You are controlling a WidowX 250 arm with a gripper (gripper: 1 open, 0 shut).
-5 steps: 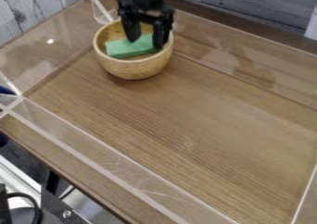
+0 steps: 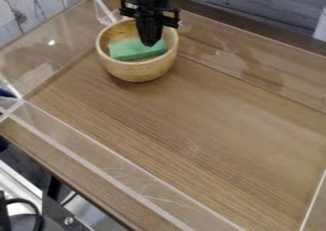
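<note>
A wooden bowl (image 2: 132, 71) sits at the back left of the tabletop, holding a green block (image 2: 132, 50) that lies along its middle. My dark gripper (image 2: 151, 36) hangs over the bowl's back part, just above or at the block's upper side. Its fingertips are small and dark; whether they are shut, or touch the block, I cannot make out.
The wooden table (image 2: 192, 149) is bare across its front and right. A clear plastic edge runs along the left side, with black cables at the lower left corner. A pale wall stands behind.
The bowl and green block look much the same.
</note>
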